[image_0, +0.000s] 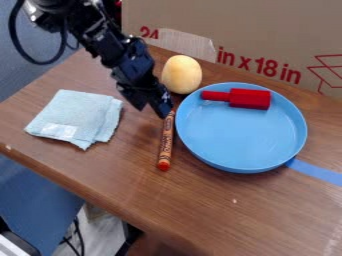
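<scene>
My dark blue gripper (158, 106) hangs low over the wooden table at the upper end of an orange marker-like stick (166, 148) with a red cap, which lies left of the blue plate (241, 137). Whether the fingers are open or shut is hard to see. A red brush-like object (249, 98) rests on the plate's far side. A pale yellow egg-shaped object (182, 74) stands behind the stick. A folded light blue cloth (74, 118) lies at the left.
A cardboard box (267, 35) backs the table. Blue tape (317, 172) runs right of the plate. The front of the table (254, 225) is clear; its left edge drops to the floor.
</scene>
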